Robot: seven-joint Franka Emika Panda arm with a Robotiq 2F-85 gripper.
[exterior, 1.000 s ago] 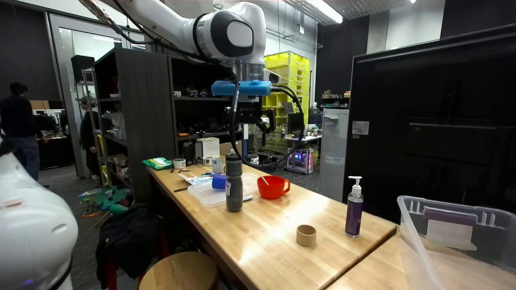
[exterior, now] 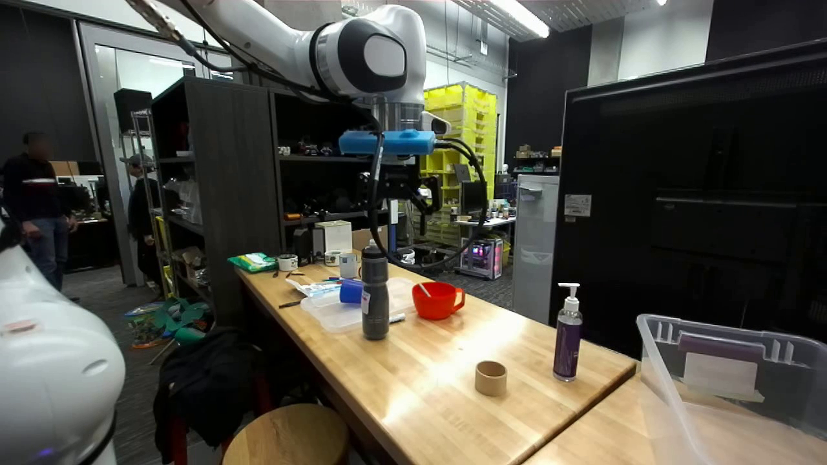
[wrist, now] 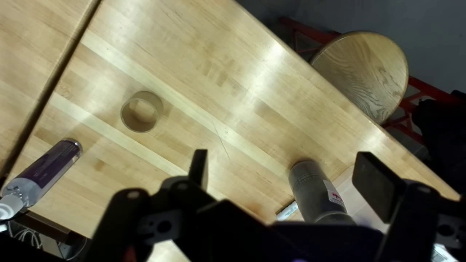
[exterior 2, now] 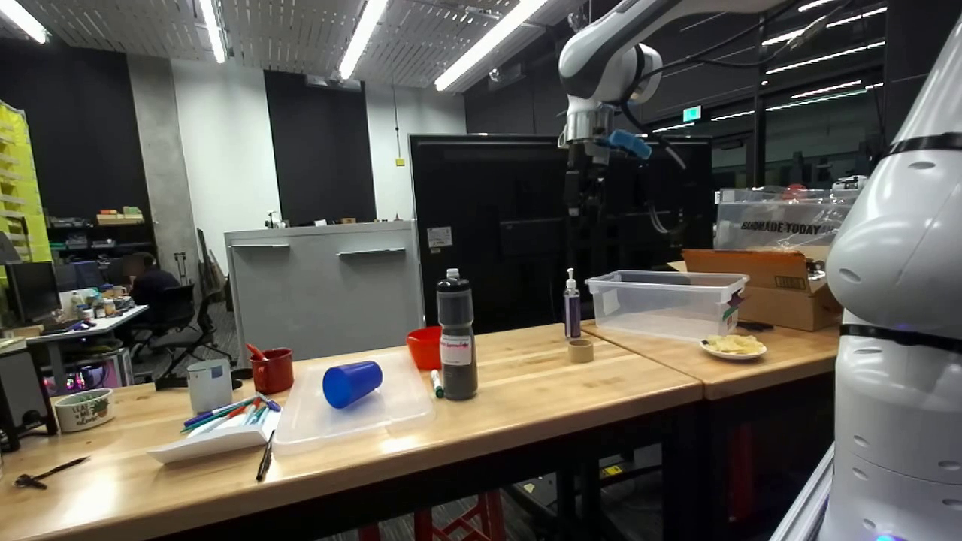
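High above the wooden table hangs my gripper, open, its two dark fingers (wrist: 199, 169) wide apart and nothing between them. Below it in the wrist view, a dark grey bottle (wrist: 312, 192) stands close to the right finger. A brown tape ring (wrist: 140, 111) rests on bare wood to the left. The purple pump bottle (exterior: 567, 337) stands upright beyond that ring. In the second exterior view, a blue cup (exterior 2: 352, 384) lies on its side on a clear plastic lid (exterior 2: 307, 433). Behind the grey bottle sits a red bowl-like cup (exterior: 436, 301).
An empty clear bin (exterior 2: 667, 302) and a plate of yellowish food (exterior 2: 735, 347) occupy the adjoining table. Pens on a white tray (exterior 2: 221, 437), a dark red mug (exterior 2: 272, 370) and a grey mug (exterior 2: 210, 386) crowd the far end. Around the tape ring the tabletop is clear.
The arm, gripper and table objects look the same as a second ago. Only the person at the far left in the background has turned.
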